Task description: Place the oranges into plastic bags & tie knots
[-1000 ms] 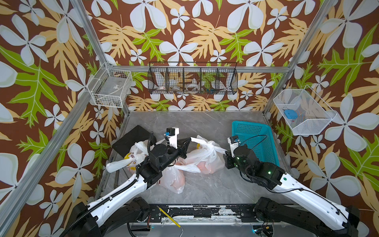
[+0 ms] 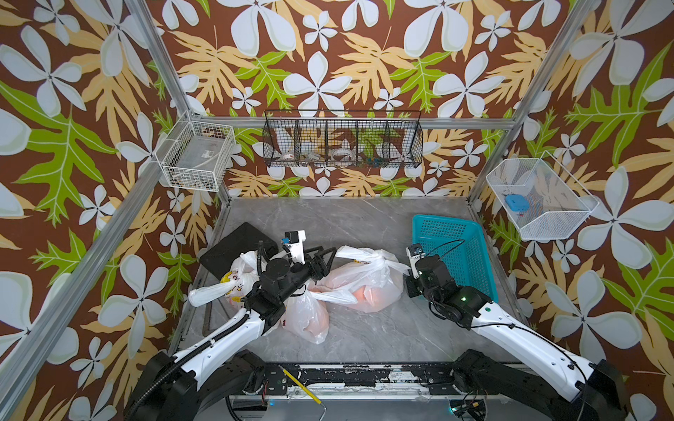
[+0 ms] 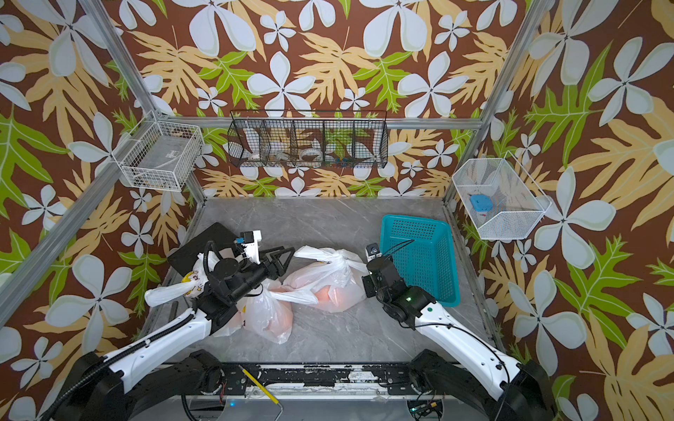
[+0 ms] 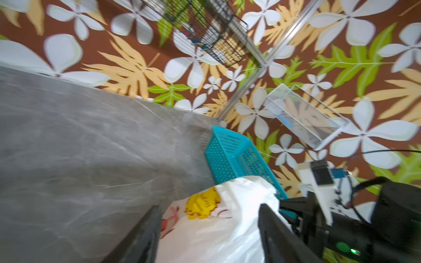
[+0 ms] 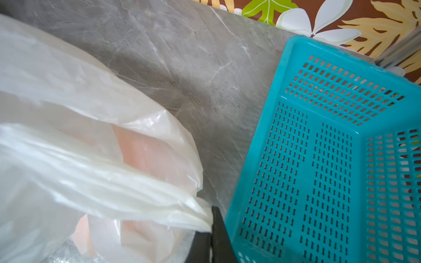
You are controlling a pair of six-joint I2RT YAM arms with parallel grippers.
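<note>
White plastic bags with orange fruit showing through lie on the table: a middle bag (image 2: pixel 368 287) with twisted handles, a front-left bag (image 2: pixel 305 322), and a bag with yellow print (image 3: pixel 189 284) behind my left arm. My left gripper is part open above the left of the middle bag, its blurred fingers either side of the bag's printed plastic in that wrist view, not closed on it. My right gripper is shut on a twisted handle of the middle bag, beside the teal basket.
The teal basket (image 2: pixel 456 259) is empty at the right. A black pad (image 2: pixel 228 249) lies back left. Wire baskets (image 2: pixel 340 140) hang on the walls. The table's back middle is clear.
My left gripper has opened, its fingers now apart. My right gripper has moved slightly right with the handle, and the middle bag is drawn rightward.
</note>
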